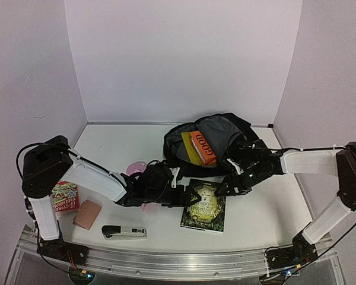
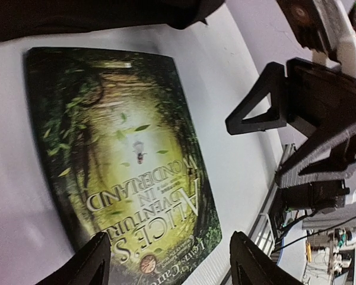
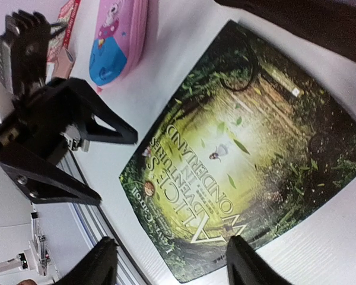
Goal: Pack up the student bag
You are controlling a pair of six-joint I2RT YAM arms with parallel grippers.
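A closed Alice's Adventures in Wonderland book [image 1: 204,219] lies flat on the table in front of the bag, its dark green cover facing up. The open black and grey bag [image 1: 216,129] holds an orange book [image 1: 203,148] and a yellow item [image 1: 188,147]. My left gripper [image 1: 193,197] is at the book's left side, fingers apart and empty; in the left wrist view the cover [image 2: 130,148] fills the space ahead of it. At the upper right of the book stands my right gripper [image 1: 221,187], open and empty; the cover [image 3: 225,160] shows whole in its wrist view.
A pink and blue pencil case [image 3: 120,41] is partly hidden behind the left arm. Left on the table are a red book [image 1: 65,197], a brown wallet-like item [image 1: 87,214] and a stapler [image 1: 124,232]. The table's right side is clear.
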